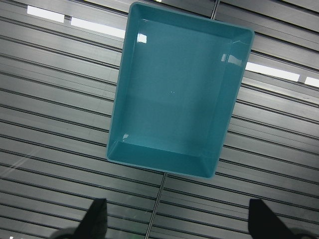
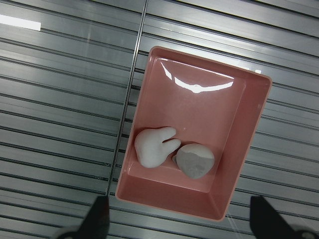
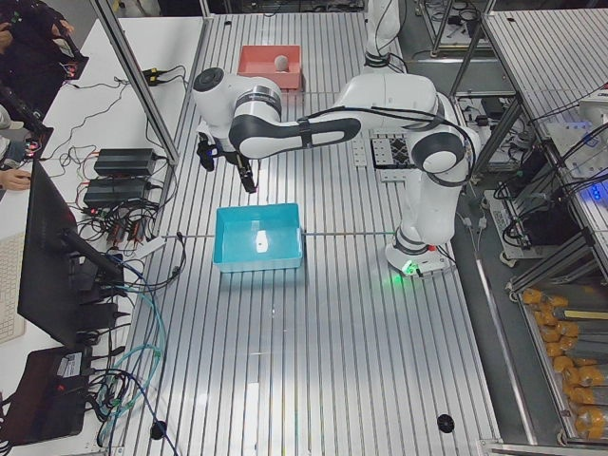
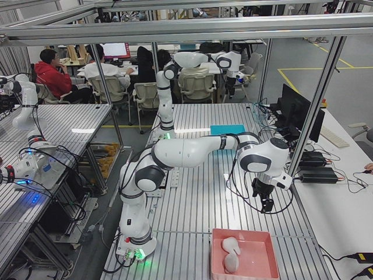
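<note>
A teal bin (image 1: pixel 172 89) lies empty on the slatted table, below my open left gripper in the left wrist view; its fingers sit wide apart at the lower corners. A pink bin (image 2: pixel 197 109) holds two whitish soft-looking objects: one with two prongs (image 2: pixel 152 148), the other rounded with a grey patch (image 2: pixel 195 161). My right gripper hangs above this bin, open, with nothing between its fingers. Both grippers are raised clear of the table, one at each bin.
The slatted table (image 3: pixel 285 361) is largely clear around the bins. Arm bases and small plates line one long side; a monitor (image 3: pixel 62 256), black boxes and cables line the other. Metal frame posts (image 4: pixel 315 105) rise at the edges.
</note>
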